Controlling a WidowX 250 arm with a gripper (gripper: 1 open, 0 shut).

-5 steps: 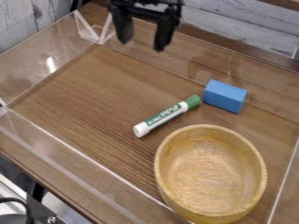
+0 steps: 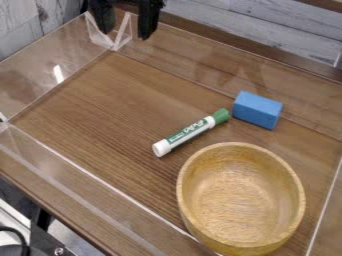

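My gripper [image 2: 127, 22] is a dark shape at the top left edge, mostly cropped, above the back left of the wooden table; whether it is open or shut is unclear. A white and green tube [image 2: 191, 132] lies diagonally on the table. A blue block [image 2: 258, 109] sits to its upper right. A round yellow bowl [image 2: 241, 196] stands at the front right.
The wooden table [image 2: 107, 110] is bare across its left and middle. Clear plastic walls run along the left edge, and a pale wall stands at the back.
My gripper has moved left and up, toward the back left corner, leaving most of the view. The tube, block and bowl have not moved.
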